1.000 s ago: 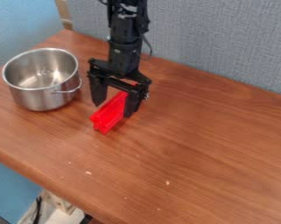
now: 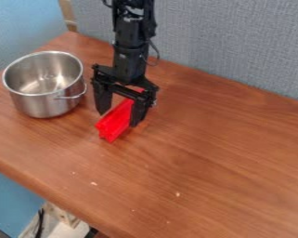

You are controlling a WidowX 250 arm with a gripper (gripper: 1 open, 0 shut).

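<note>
A red elongated block [image 2: 114, 125] lies on the wooden table, right of a steel pot [image 2: 44, 84] with a side handle. The black gripper [image 2: 119, 109] is low over the block, its two fingers spread open on either side of the block's upper part. Whether the fingers touch the block is hard to tell.
The wooden table [image 2: 213, 158] is clear to the right and toward the front. A grey wall [image 2: 238, 46] stands behind it. The table's left edge borders a blue area at the lower left.
</note>
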